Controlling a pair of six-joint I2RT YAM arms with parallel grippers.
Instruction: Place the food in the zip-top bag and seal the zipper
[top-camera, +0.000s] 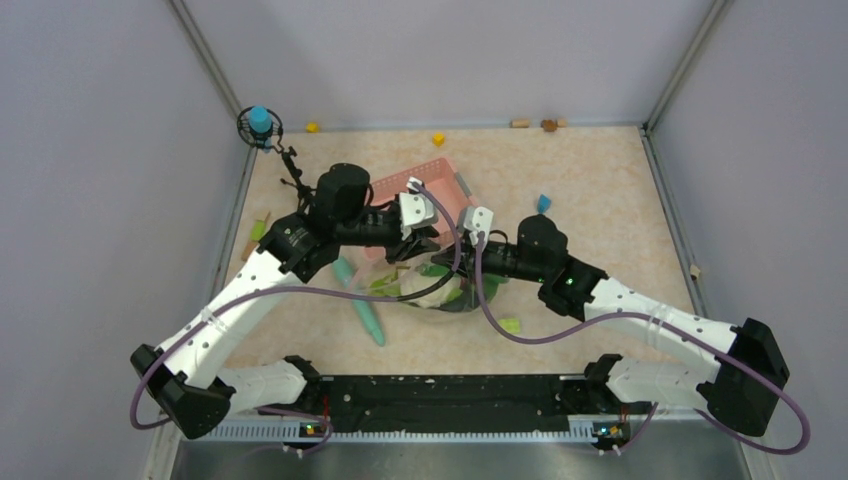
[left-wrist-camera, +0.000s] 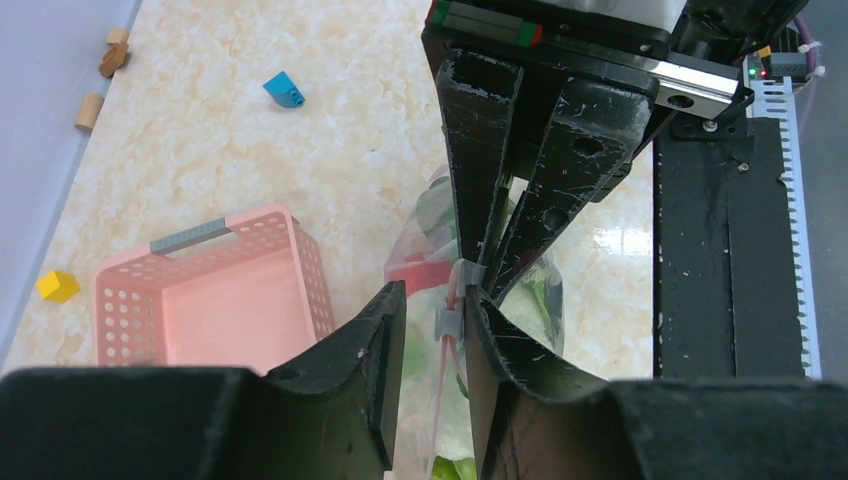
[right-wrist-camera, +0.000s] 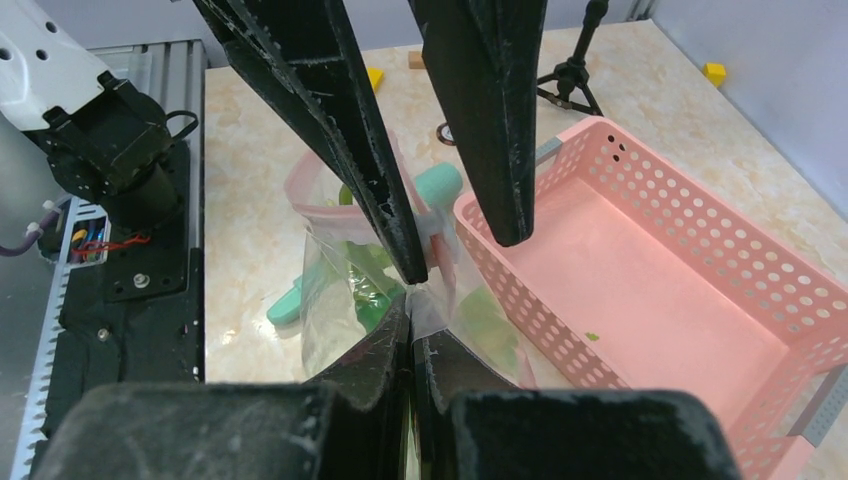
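The clear zip top bag (top-camera: 420, 285) with green and pale food inside stands at the table's centre. Its top edge with the zipper slider (left-wrist-camera: 449, 322) rises between the grippers. My right gripper is shut on the bag's top edge, which shows crumpled at its fingertips. My left gripper is part open, its fingers either side of the slider and zipper strip, close by the right gripper's tips. In the right wrist view the left fingers reach down either side of the bag's edge.
A pink basket (top-camera: 415, 185) lies behind the bag. A turquoise rolling-pin-like object (top-camera: 365, 310) lies left, a green block (top-camera: 508, 326) in front right. Small blocks and a stand with a blue cylinder (top-camera: 260, 118) sit round the edges.
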